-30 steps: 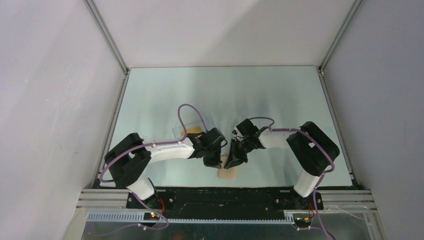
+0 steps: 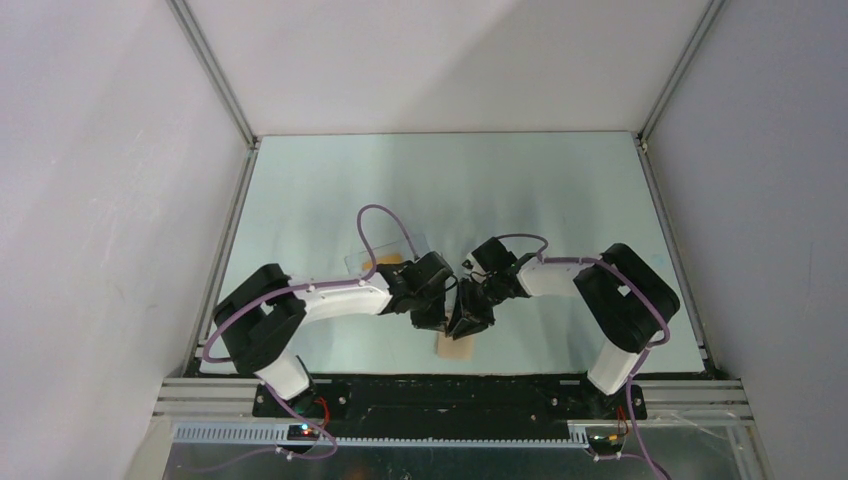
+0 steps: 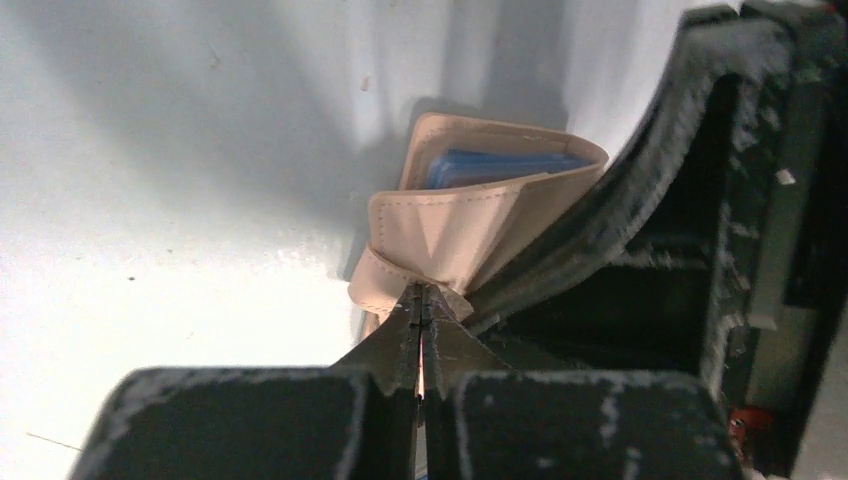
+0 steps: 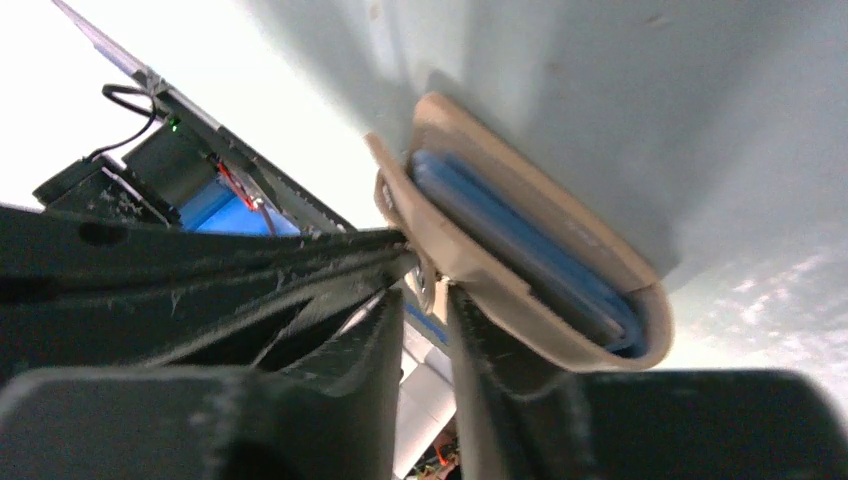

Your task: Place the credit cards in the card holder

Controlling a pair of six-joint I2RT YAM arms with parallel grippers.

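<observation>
A tan card holder point(image 2: 454, 347) lies near the table's front middle, with blue cards point(image 3: 500, 170) tucked inside, seen in both wrist views. My left gripper is shut at the holder's flap; whether any of it is pinched between the tips is hard to tell. My right gripper point(image 2: 460, 325) is over the holder, close beside the left one. In the right wrist view its dark fingers meet the folded edge of the holder's front flap; their opening is blurred.
A clear tray point(image 2: 355, 262) with an orange item point(image 2: 382, 259) lies behind the left arm. The back and right of the table are clear. The black front rail borders the holder's side.
My left gripper has shifted slightly toward the right, against the right gripper. The right arm has barely moved.
</observation>
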